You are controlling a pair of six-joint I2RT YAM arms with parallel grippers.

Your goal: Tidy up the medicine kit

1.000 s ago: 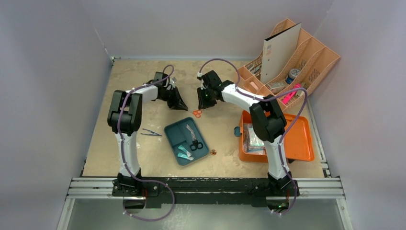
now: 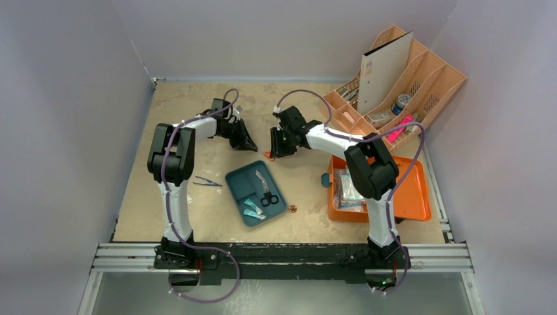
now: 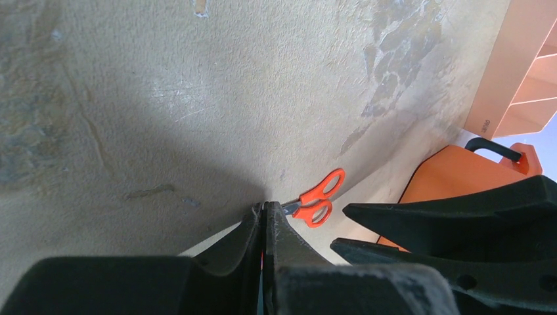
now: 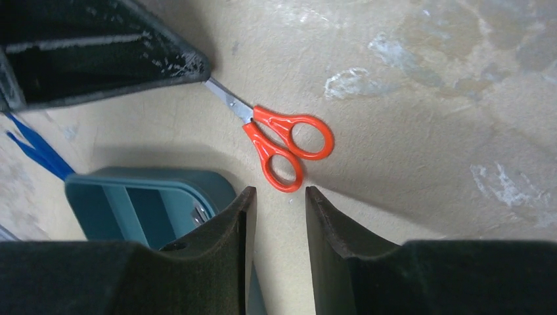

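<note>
Small orange-handled scissors (image 4: 289,123) are between my two grippers, handles toward the right one. My left gripper is shut on the tip of their blades, which vanish at its fingertips. My right gripper stands open, its fingertips close to the orange handles with nothing clasped between them; in the top view it partly covers the handles. Below lies a teal tray (image 2: 231,178) holding black-handled scissors (image 2: 267,195) and small blue-white packets (image 2: 253,211). Blue tweezers (image 2: 209,182) lie on the table left of the tray.
An orange case (image 2: 333,213) with packets inside stands open at right, partly under my right arm. Behind it is a peach organizer (image 2: 441,82) with bottles and boxes. A small copper-coloured round item (image 2: 292,208) lies right of the tray. The back left table is clear.
My right gripper shifted slightly toward the front, over the orange handles. The left arm and the scissors have stayed put.
</note>
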